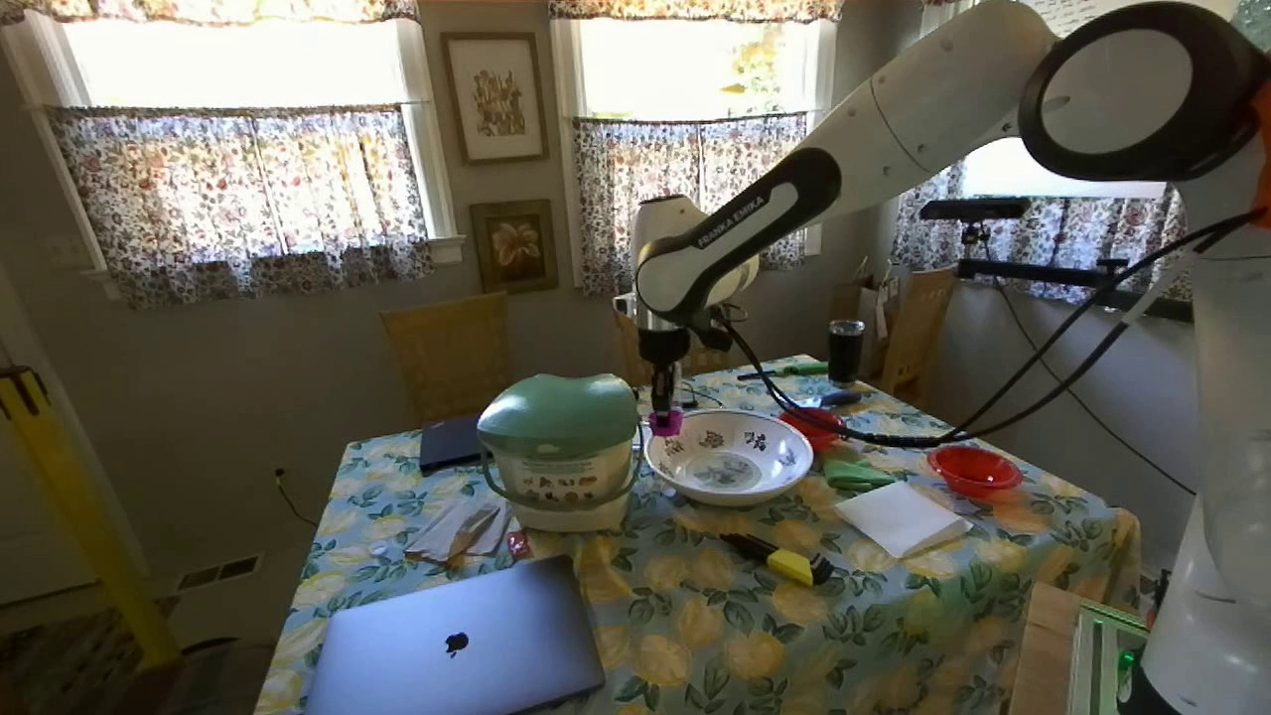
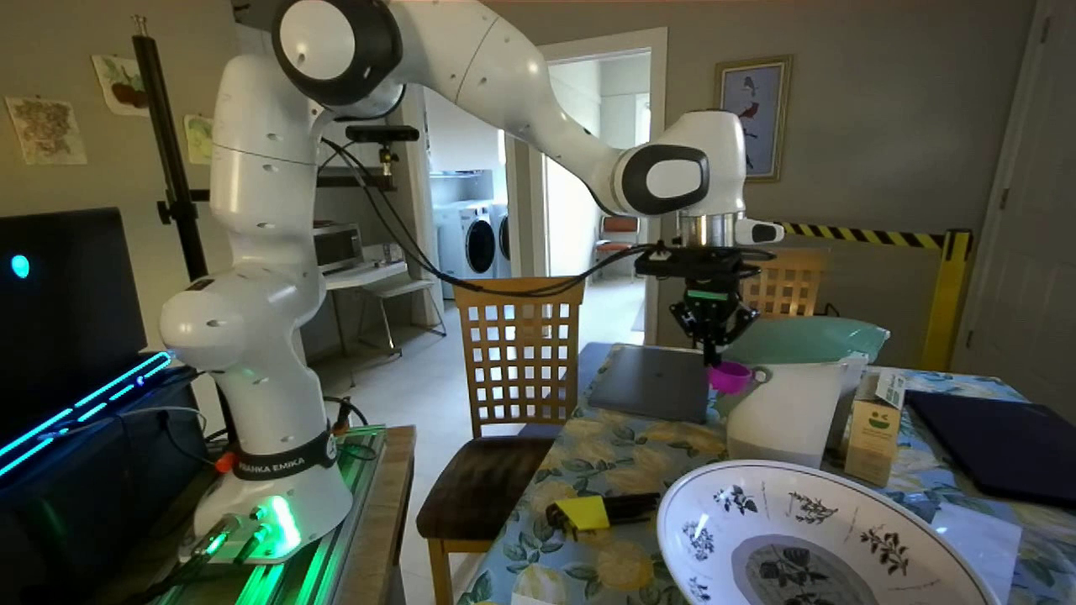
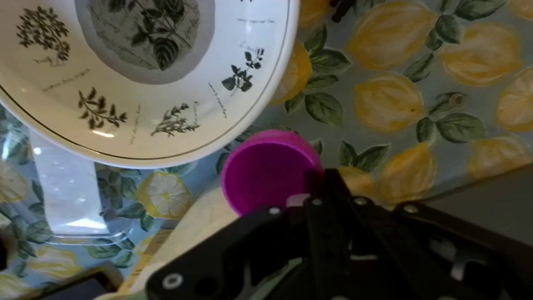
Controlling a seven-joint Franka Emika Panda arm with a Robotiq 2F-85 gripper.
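A small magenta cup [image 3: 267,172] hangs from my gripper [image 2: 714,355], which is shut on its edge. The wrist view looks into the cup, and its inside appears empty. Dark fingers cover the side of the cup where they grip, so the exact hold is hidden. In exterior view 1 the cup [image 1: 666,424] appears at the left rim of the large white bowl [image 1: 739,469] with plant drawings. The lidded bin [image 1: 561,457], white with a green top, is close beside the cup; whether they touch I cannot tell.
A silver laptop [image 1: 459,643] lies at the table's front left. Black-and-yellow things [image 1: 788,564] lie in front of the bowl. Red bowls [image 1: 974,471] and a white sheet [image 1: 903,519] are to the right. A yellow carton [image 2: 875,428] stands by the bin.
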